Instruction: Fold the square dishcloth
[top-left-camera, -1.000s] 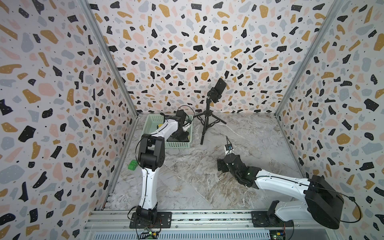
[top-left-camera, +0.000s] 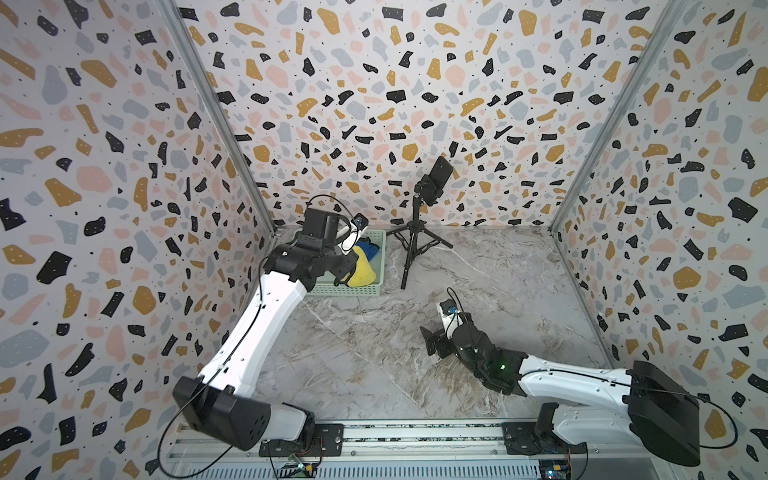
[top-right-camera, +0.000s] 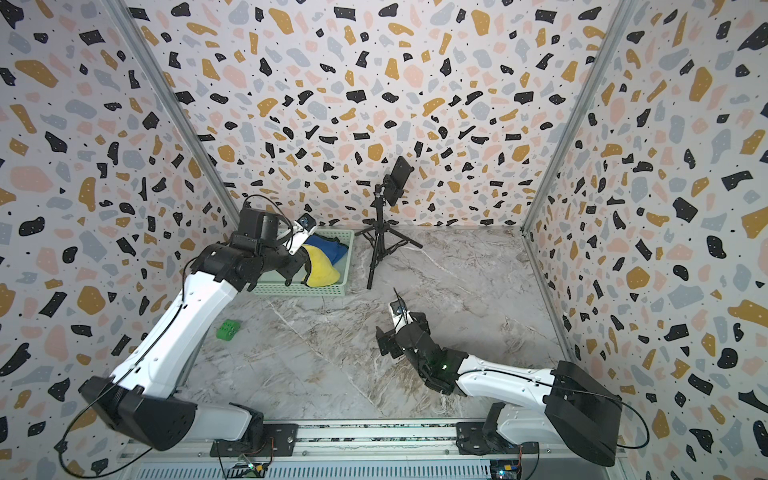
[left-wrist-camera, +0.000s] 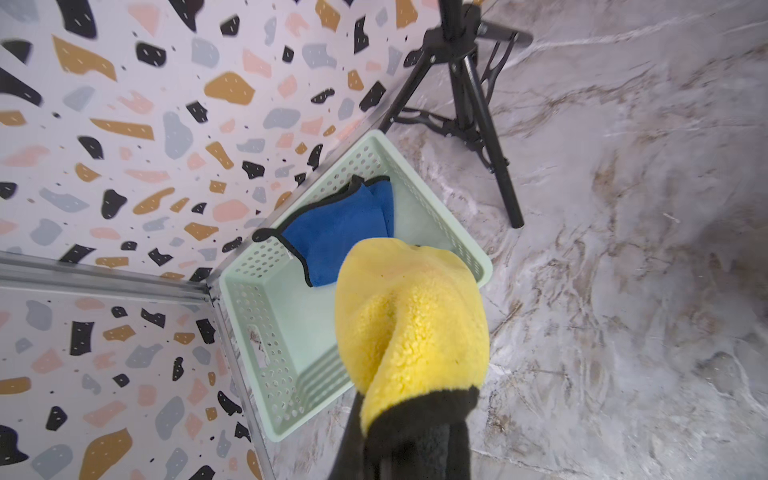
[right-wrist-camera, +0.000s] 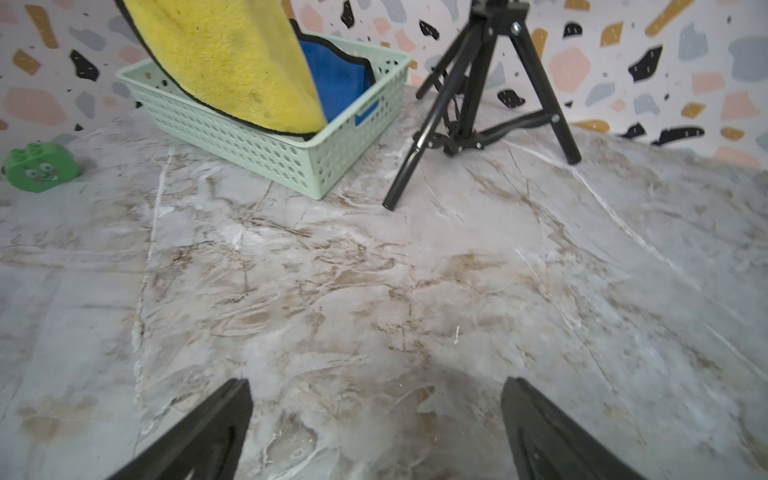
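A yellow fleecy cloth with black edging (left-wrist-camera: 416, 312) hangs from my left gripper (top-left-camera: 346, 270), which is shut on it by its dark edge. In the left wrist view the cloth covers the fingertips, so the exact grip is hidden. From the right wrist view, the cloth's lower part (right-wrist-camera: 248, 72) hangs in front of the basket, clear of the table. My right gripper is open and empty, low over the bare tabletop, well to the right of the cloth.
Behind the cloth stands a pale green basket (left-wrist-camera: 436, 188) holding a blue cloth with black trim (left-wrist-camera: 340, 228). A black tripod (right-wrist-camera: 472, 104) stands right of it. A green toy block (top-right-camera: 228, 329) lies at the left. The table's middle is clear.
My left arm has risen out of the basket and swung left, lifting the yellow cloth with it. The right gripper has shifted slightly left and toward the front.
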